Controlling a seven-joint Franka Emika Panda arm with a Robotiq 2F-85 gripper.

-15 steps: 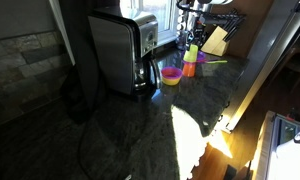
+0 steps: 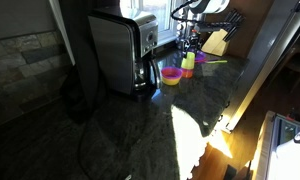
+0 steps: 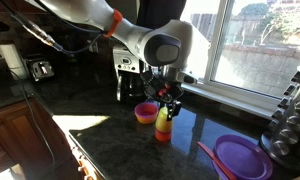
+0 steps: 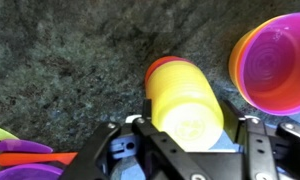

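Observation:
A yellow cup (image 4: 182,90) is held by my gripper, its fingers shut on the sides. Below it, a red-orange rim (image 4: 168,61) peeks out in the wrist view. Seen from the second exterior view, the yellow cup (image 3: 164,117) sits right over an orange-red cup (image 3: 163,134) on the dark counter, with my gripper (image 3: 168,98) at its top. The same stack of yellow cup (image 2: 189,59) and orange-red cup (image 2: 187,73) appears small in the first exterior view. How deeply the two are nested cannot be told.
A pink bowl with an orange-yellow outside (image 3: 146,112) stands close beside the cups. A purple plate (image 3: 252,160) with a red utensil (image 3: 218,160) lies at the right. Purple (image 4: 20,146) and green (image 4: 0,132) utensil ends show too. A coffee maker (image 2: 130,50) stands nearby.
The yellow cup and my gripper have come down and slightly left, onto or into the orange-red cup. The bowl has stayed in place.

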